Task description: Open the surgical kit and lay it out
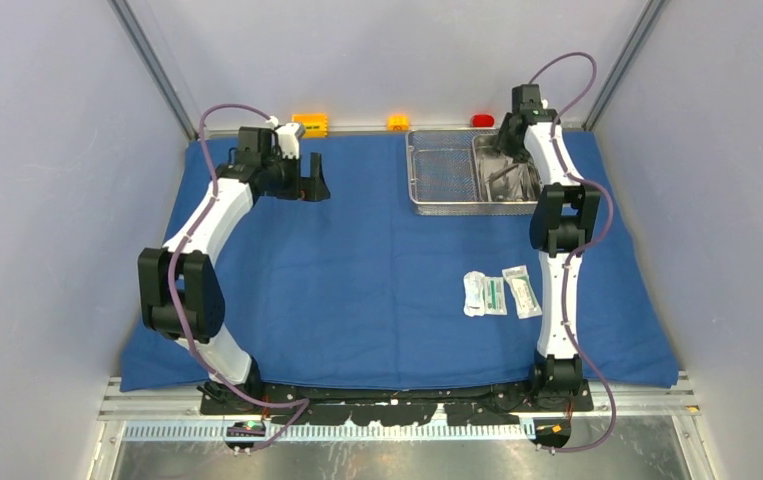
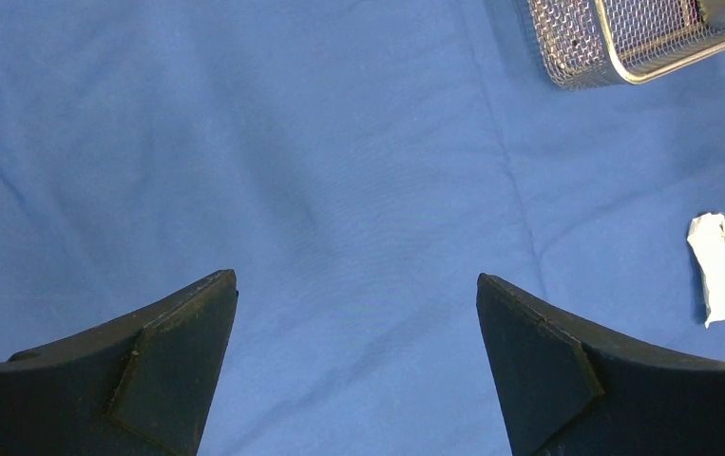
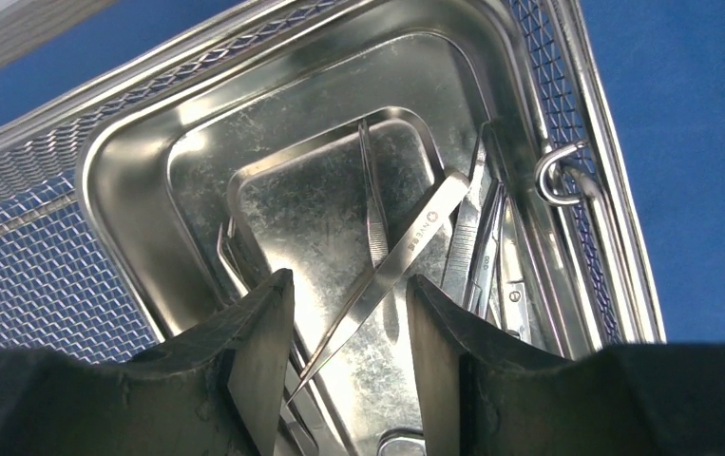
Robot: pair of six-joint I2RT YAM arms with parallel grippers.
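Observation:
At the back right of the blue cloth stands a wire mesh basket (image 1: 444, 208), with a steel tray (image 3: 273, 81) inside its right part. Several metal instruments lie in the tray. One tweezers (image 3: 387, 275) lies slantwise across the others, and in the right wrist view it passes between the fingers of my right gripper, which is open above the tray and holds nothing. Slimmer forceps (image 3: 372, 185) lie under it; more instruments (image 3: 477, 256) line the tray's right side. My left gripper is open over bare cloth at the left, with nothing between its fingers.
Three sealed packets lie in front of the basket: a white one (image 1: 473, 293), a green-labelled one (image 1: 494, 295) and a longer one (image 1: 522, 291). Open blue cloth (image 1: 347, 270) fills the middle and left. Behind the cloth sit yellow and red blocks (image 1: 482, 120).

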